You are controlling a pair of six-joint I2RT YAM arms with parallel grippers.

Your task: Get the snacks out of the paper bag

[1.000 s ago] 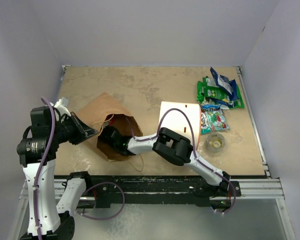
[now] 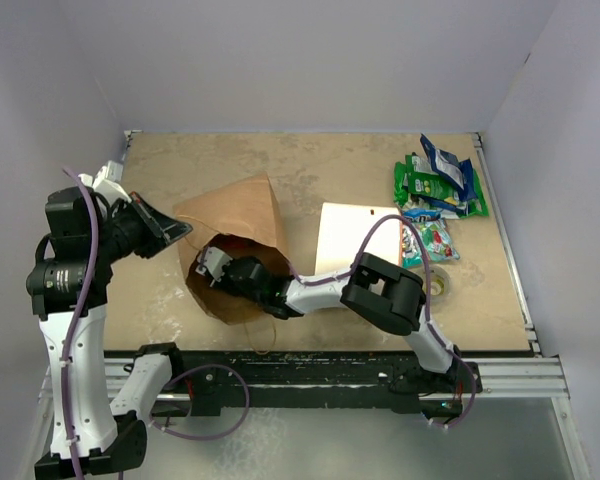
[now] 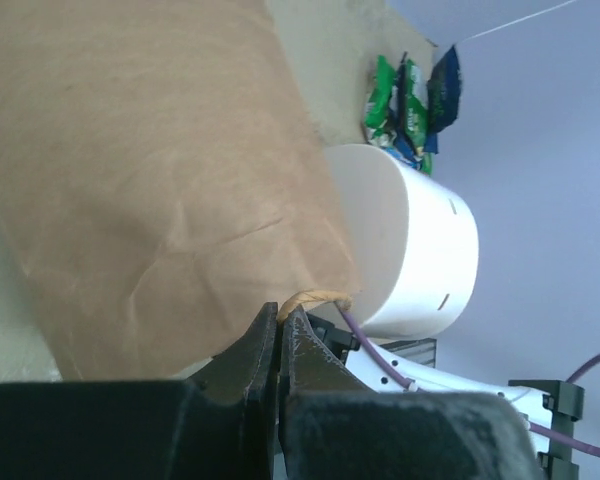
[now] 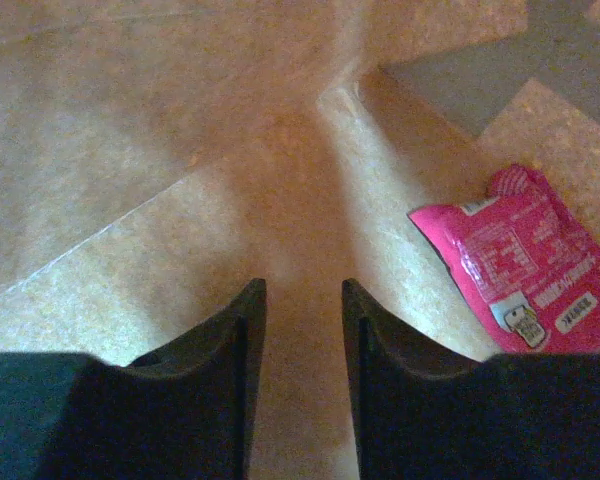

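The brown paper bag (image 2: 235,210) lies tilted on the table, its mouth facing my right arm. My left gripper (image 2: 188,230) is shut on the bag's twisted handle (image 3: 312,297), which shows at its fingertips in the left wrist view. Reaching into the mouth, my right gripper is part open with only bag paper behind its fingers. A pink snack packet (image 4: 530,265) rests inside the bag, to the right of those fingers and apart from them. Taken-out snacks, a green packet (image 2: 430,183) and a colourful bag (image 2: 430,240) among them, lie at the table's right.
A white cylindrical object (image 2: 345,235) lies between the bag and the snacks, close behind the right arm. A clear round container (image 2: 439,285) sits near the right front, partly behind that arm. The table's back middle is free.
My left gripper went toward the back with the handle, and the bag has turned. The right arm has shifted rightward, its gripper still in the bag's mouth.
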